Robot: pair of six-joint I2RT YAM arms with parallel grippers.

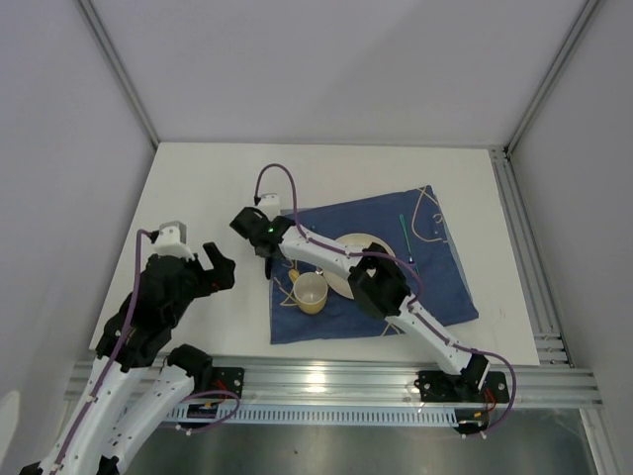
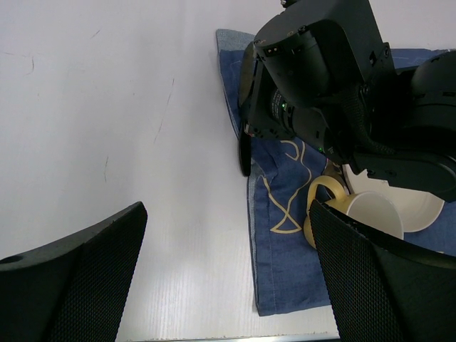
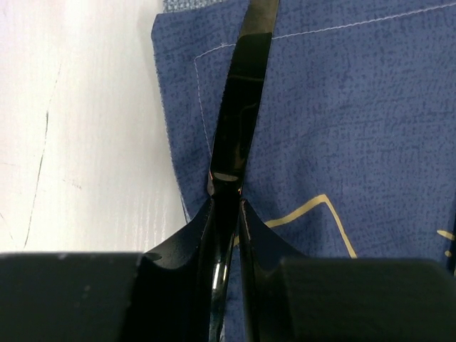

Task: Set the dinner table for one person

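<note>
A black knife [image 3: 239,107] lies along the left edge of the blue placemat [image 3: 349,114]. My right gripper is down over it, fingertips opening to let go of it. In the top view a beige plate [image 1: 341,285] is partly hidden by the right arm, with a yellow mug [image 1: 310,293] in front. A teal utensil [image 1: 406,228] lies on the mat's right side. My left gripper stands open above the table, left of the mat, nothing between its fingers.
White table [image 1: 198,178] is clear to the left and behind the mat. The right arm stretches across the mat, over the plate. Walls and metal rails border the table.
</note>
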